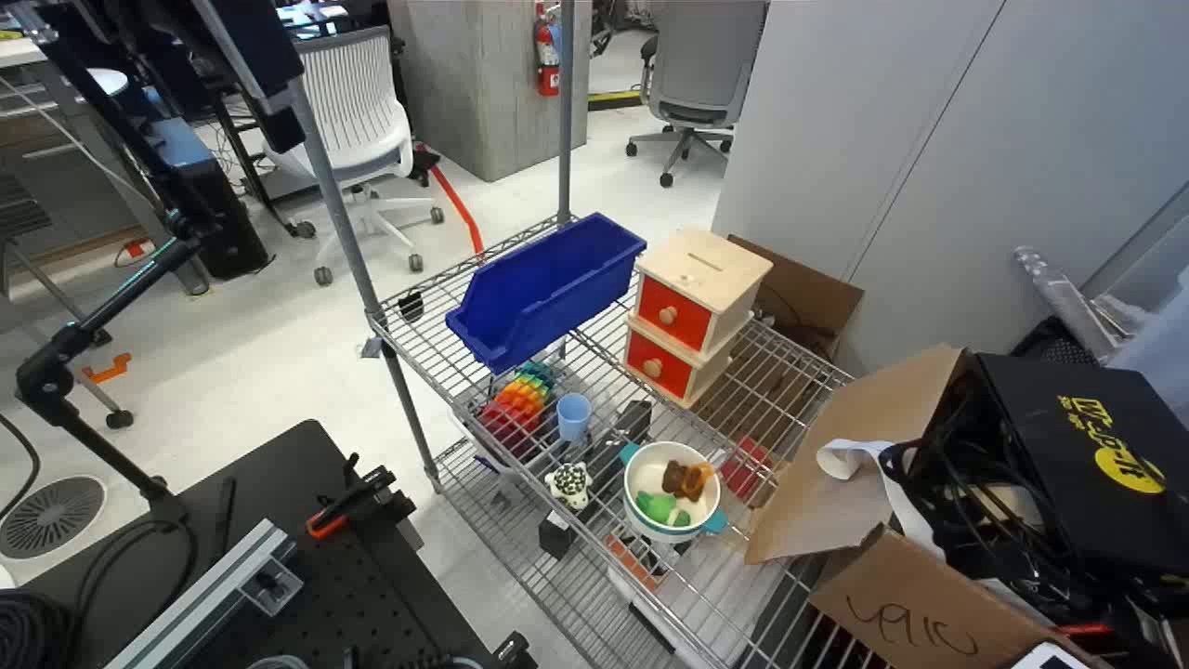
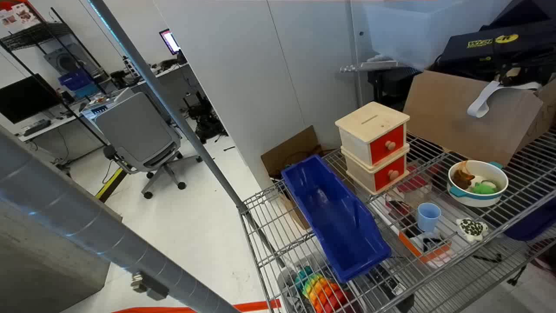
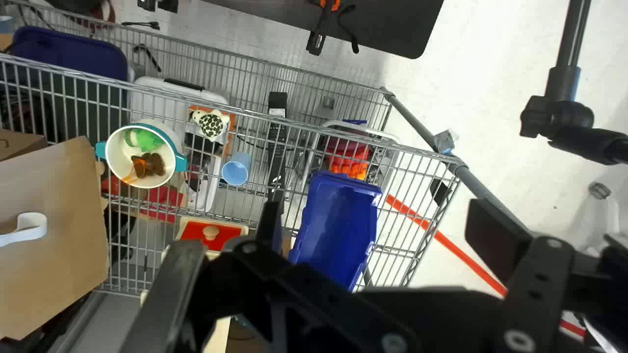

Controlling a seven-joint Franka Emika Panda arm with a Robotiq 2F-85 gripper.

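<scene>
In the wrist view my gripper stands open, its dark fingers [image 3: 495, 238] spread wide over the shelf with nothing visible between them. Beneath it lies the empty blue bin [image 3: 335, 229]. A white pot [image 1: 648, 474] with teal handles holds a green toy [image 1: 665, 509] and a brown toy [image 1: 682, 479]. Close by on the wire shelf are a light blue cup [image 1: 574, 416] and a black-and-white spotted turtle figure [image 2: 471, 228]. Two stacked wooden boxes [image 2: 372, 125] with red drawers, both shut, sit beside the bin; my gripper partly covers them in the wrist view.
An open cardboard box [image 1: 864, 446] crowds the shelf's far end beside the pot. Metal posts [image 1: 565, 123] rise from the shelf corners. Below the wires, a multicoloured toy [image 2: 325, 292] shows. A black table [image 1: 323, 557] stands across a floor gap.
</scene>
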